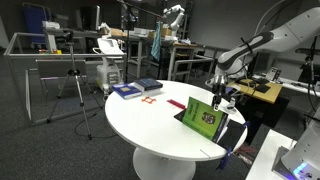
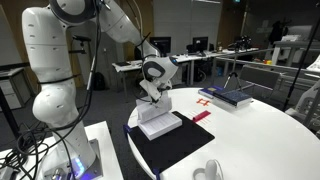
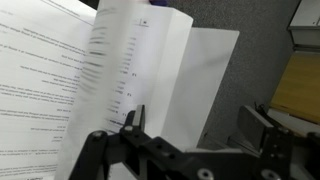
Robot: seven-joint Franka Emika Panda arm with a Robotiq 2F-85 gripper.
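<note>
A book with a green cover (image 1: 203, 119) stands partly opened on the round white table, its cover raised toward exterior view 1. From the other side, exterior view 2 shows its white pages (image 2: 157, 122). My gripper (image 1: 219, 97) is at the book's upper edge. In the wrist view, printed pages (image 3: 45, 80) fill the left, and a blank white leaf or inner cover (image 3: 205, 75) slants toward the gap between my fingers. The gripper is open, its dark fingers wide apart. Whether either finger touches the book, I cannot tell.
A black mat (image 2: 185, 142) lies under the book. Dark blue books or boxes (image 2: 231, 99) and a red object (image 2: 202, 116) lie farther back. A white mug (image 2: 213, 170) is at the near edge in exterior view 2. Much of the white table (image 1: 140, 118) is clear.
</note>
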